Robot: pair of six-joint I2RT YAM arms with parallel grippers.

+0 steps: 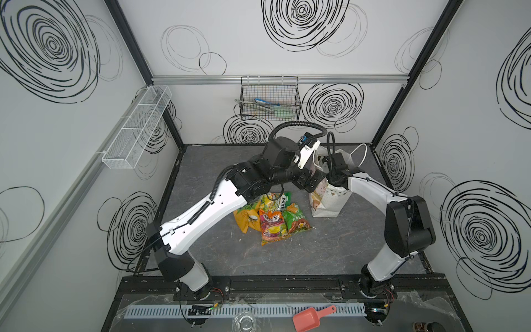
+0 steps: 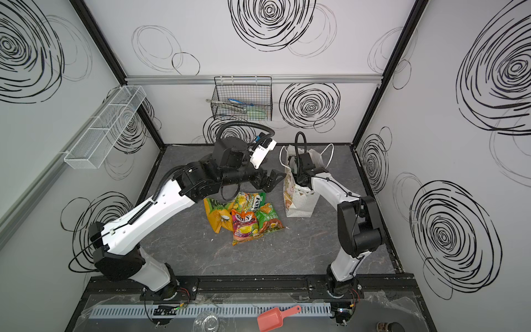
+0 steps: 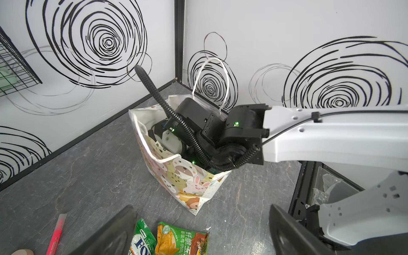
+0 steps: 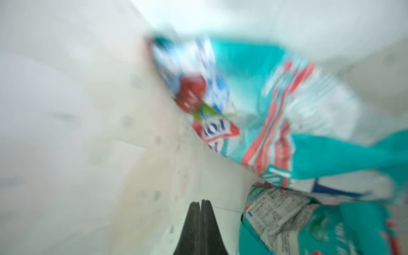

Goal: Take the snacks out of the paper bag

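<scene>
The paper bag [image 3: 182,178], printed with cartoon animals, stands upright at the right, its mouth facing up. My right arm reaches down into it. Inside, the right wrist view shows my right gripper with its fingertips together and nothing between them. A teal snack bag [image 4: 255,110], slightly blurred, lies beyond the fingers; more teal wrapper [image 4: 314,225] shows below it. Left of the paper bag my left gripper hangs open and empty, fingers wide apart. Outside on the table lie an orange-and-purple snack bag [image 1: 272,225], a green one [image 1: 297,217] and yellow ones [image 1: 247,218].
A wire basket [image 1: 271,99] hangs on the back wall, and a white rack [image 1: 135,127] on the left wall. Grey table [image 1: 221,251] lies bare in front of the snacks. The two arms come close together at the paper bag.
</scene>
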